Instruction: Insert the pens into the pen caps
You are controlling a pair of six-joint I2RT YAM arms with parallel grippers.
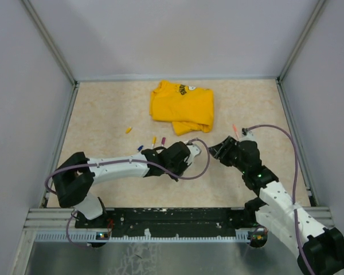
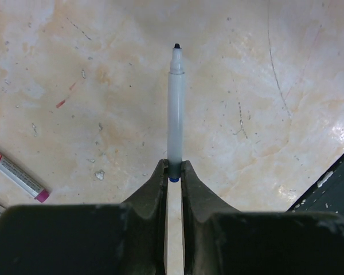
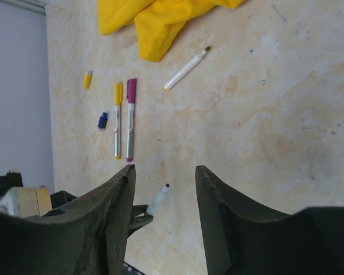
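My left gripper is shut on a white uncapped pen [image 2: 175, 109], dark tip pointing away, held above the table at lower middle of the top view. My right gripper stands open to the right of it, the held pen's tip visible below and between its fingers in the right wrist view. A yellow-capped pen [image 3: 117, 131] and a magenta-capped pen [image 3: 130, 129] lie side by side. A blue cap [image 3: 102, 121] and a yellow cap [image 3: 88, 81] lie loose to their left. A white uncapped pen [image 3: 184, 71] lies near the cloth.
A crumpled yellow cloth [image 1: 180, 103] lies at the back middle. An orange item [image 1: 235, 130] lies at the right, near the right arm. The table [image 1: 97, 120] has free room at left and right.
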